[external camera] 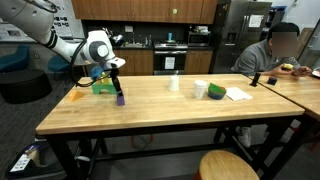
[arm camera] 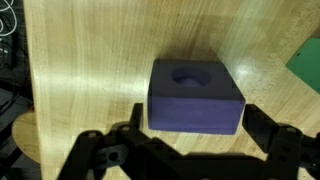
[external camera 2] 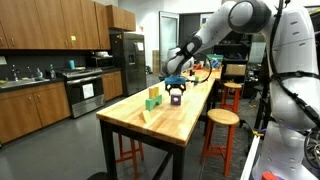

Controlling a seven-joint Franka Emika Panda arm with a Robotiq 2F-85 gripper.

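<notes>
A dark purple block (arm camera: 195, 115) with a round hollow in its top end stands on the wooden table (arm camera: 90, 70). In the wrist view my gripper is open, one finger to each side of the block, with a narrow gap showing at both sides. Exterior view 1 shows the purple block (external camera: 120, 99) near the table's left end, my gripper (external camera: 117, 82) just above it. In exterior view 2 the block (external camera 2: 176, 98) is in clear view just below my gripper. I see no sign of a grip on it.
A green block (external camera: 103, 88) sits close by, behind and left of the purple one. A white container (external camera: 173, 83), a white cup (external camera: 200, 89), a green bowl (external camera: 216, 91) and paper (external camera: 237, 93) lie farther right. The table's front middle is clear.
</notes>
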